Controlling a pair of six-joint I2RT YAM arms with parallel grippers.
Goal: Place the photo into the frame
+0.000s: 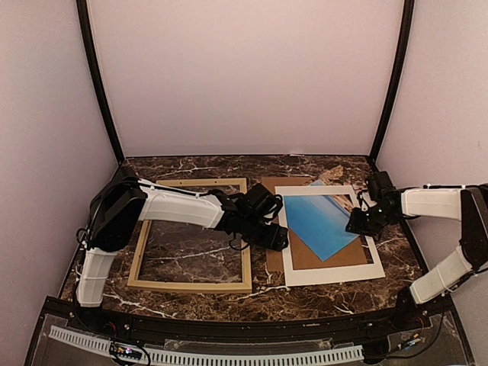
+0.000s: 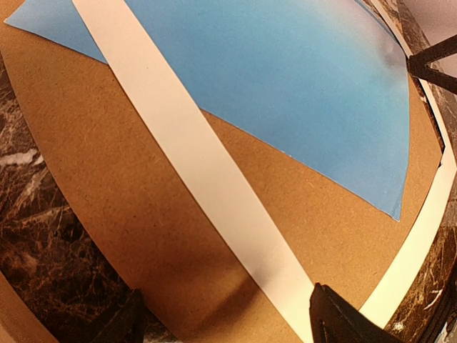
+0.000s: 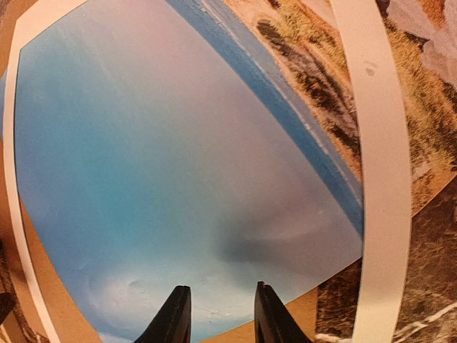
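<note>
The photo (image 1: 316,221), mostly blue sky with a rocky scene at one edge, lies askew on a brown backing board (image 2: 86,143) under a white mat border (image 1: 328,276). The wooden frame (image 1: 187,287) rests flat to the left, empty. My left gripper (image 1: 274,236) is part open above the mat's left strip and board, nothing seen between its fingertips. My right gripper (image 1: 358,225) is part open over the photo's right side, near the mat's right strip (image 3: 382,214), with nothing seen between its fingers.
Dark marble table (image 1: 191,309) shows around the frame and board, with a free strip along the front and back. Walls stand at the back and both sides. My left arm reaches across the wooden frame.
</note>
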